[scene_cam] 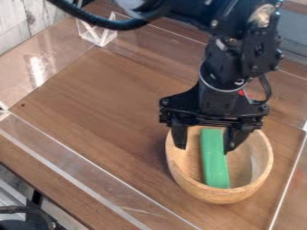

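Note:
My black gripper (pixel 207 137) hangs over the back part of a light wooden bowl (pixel 188 180), its two fingers apart and open. A long green block (pixel 214 164) lies inside the bowl, beneath and between the fingertips; whether the fingers touch it I cannot tell. A small red object (pixel 243 92) shows partly behind the gripper, mostly hidden.
The wooden table (pixel 102 112) is clear to the left of the bowl. A clear plastic object (pixel 96 30) stands at the back left. Pale strips run along the table's front-left and right edges.

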